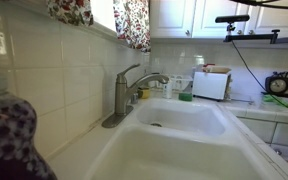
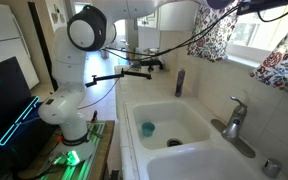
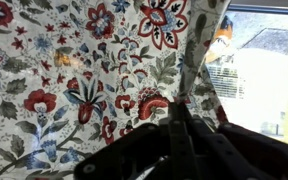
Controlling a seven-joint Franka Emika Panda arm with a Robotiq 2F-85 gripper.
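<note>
In the wrist view, the floral curtain (image 3: 84,90), white with red and blue flowers, fills the left and middle. My gripper is shut right at the curtain's edge, its dark fingertips close together against a fold. Whether any cloth is pinched between them cannot be made out. Two curtain panels also hang by the window in exterior view 2, one (image 2: 212,35) left of the glass and one (image 2: 281,58) to its right. The arm (image 2: 84,30) arches up and over toward them there, its gripper out of frame.
Bright window glass (image 3: 254,75) lies right of the curtain. Below the window are a double white sink (image 2: 169,125) and a metal faucet (image 2: 234,120). A blue-green cup (image 2: 148,129) sits in one basin. A white toaster (image 1: 211,84) stands at the counter's far end.
</note>
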